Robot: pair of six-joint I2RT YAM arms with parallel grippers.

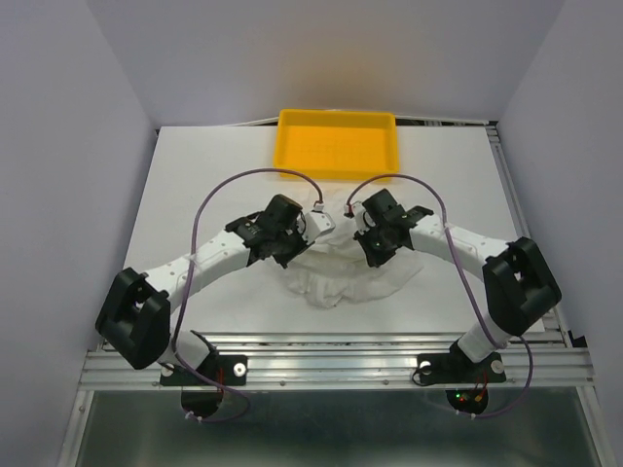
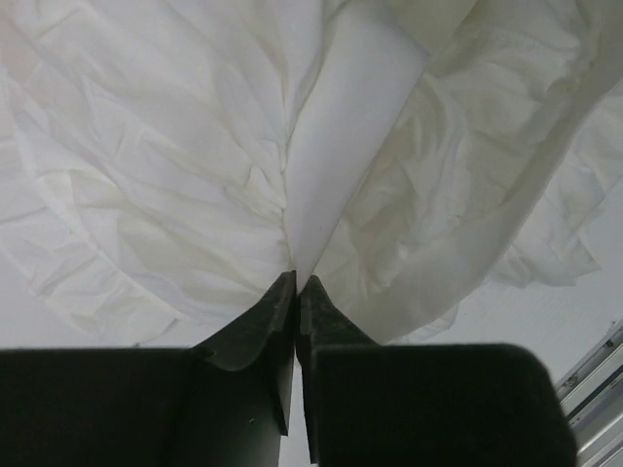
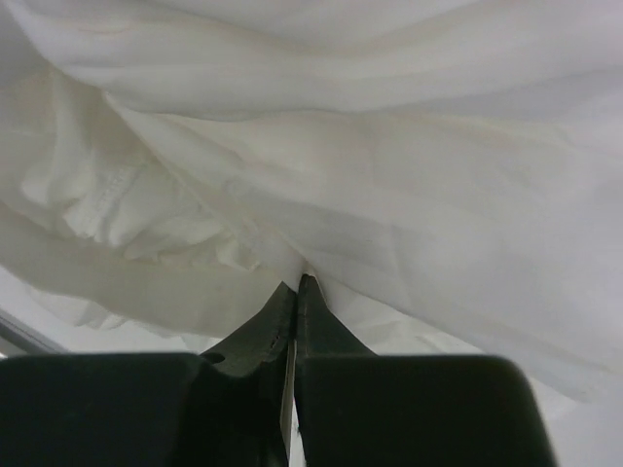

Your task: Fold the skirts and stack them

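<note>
A white, crumpled skirt [image 1: 336, 287] lies spread in the middle of the table beneath both grippers. My left gripper is shut on a fold of the skirt, whose band runs up from between its fingertips. My right gripper is shut at the skirt's inner folds; whether cloth is held between its tips is hard to tell, as fabric lies right against them. In the top view the two grippers stand over the skirt's left and right parts, and the arms hide some of it.
A yellow bin [image 1: 336, 146] sits at the back of the white table [image 1: 195, 165]. The table's left and right sides are clear. A metal rail runs along the front edge, and grey walls stand at both sides.
</note>
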